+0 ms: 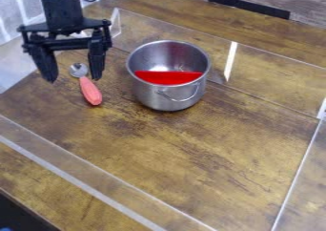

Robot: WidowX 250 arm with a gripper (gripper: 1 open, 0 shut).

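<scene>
My black gripper (51,53) hangs at the upper left of the camera view, open, its fingers pointing down. Just below it a spoon with a pink handle (91,90) lies on the wooden table. Right of the spoon stands a metal pot (169,95) with a red object (169,77) inside.
The wooden table (192,168) is clear across the front and the right. Pale strips run along its left and right parts, and a small white upright piece stands behind the pot on the right. A dark area shows at the bottom left corner.
</scene>
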